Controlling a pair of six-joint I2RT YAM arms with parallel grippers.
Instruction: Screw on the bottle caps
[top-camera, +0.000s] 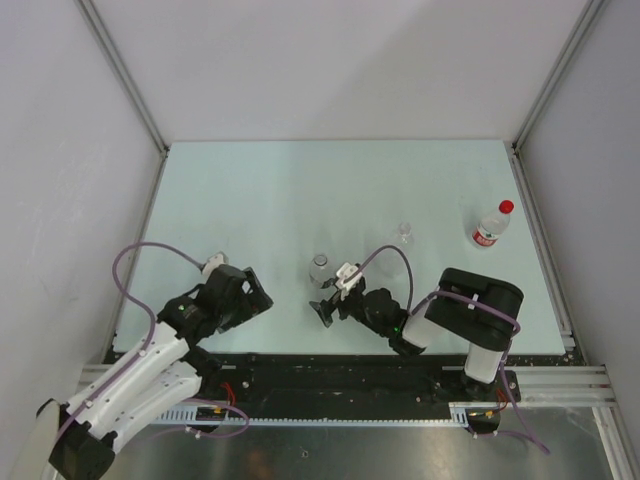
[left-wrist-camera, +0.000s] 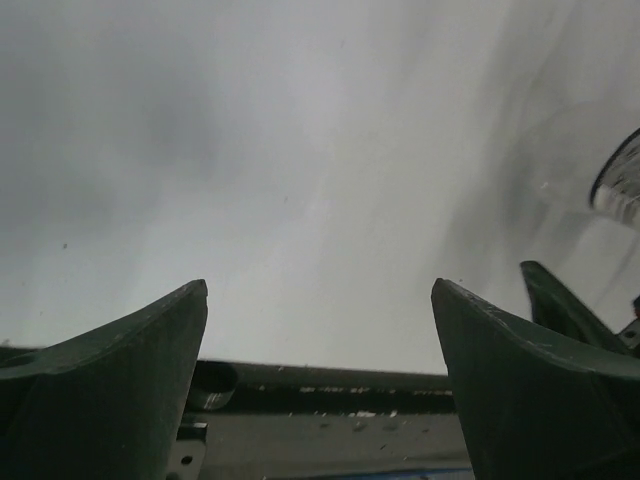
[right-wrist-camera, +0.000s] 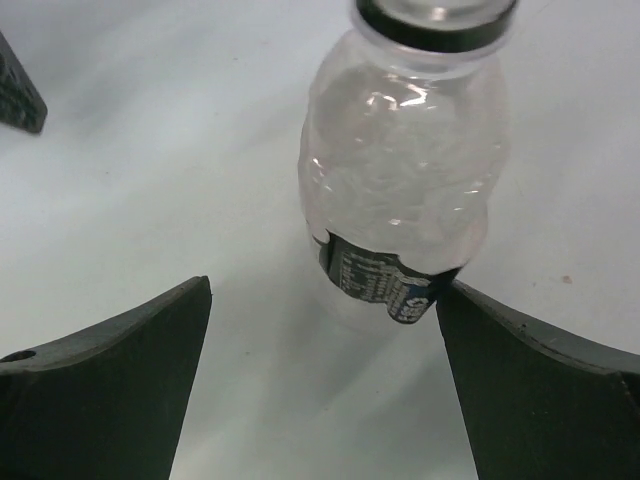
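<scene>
A clear uncapped bottle (top-camera: 321, 267) stands at the table's middle, filling much of the right wrist view (right-wrist-camera: 395, 170) with its dark-banded top. My right gripper (top-camera: 335, 305) is just right of and below it, open (right-wrist-camera: 323, 300), the bottle beyond its fingertips. My left gripper (top-camera: 256, 292) is open over bare table left of the bottle; in the left wrist view its fingers (left-wrist-camera: 110, 390) are empty, with a bottle edge at the upper right. A second clear bottle (top-camera: 400, 240) stands behind my right arm.
A bottle with a red cap (top-camera: 492, 225) stands at the far right. The back of the table (top-camera: 280, 180) is clear.
</scene>
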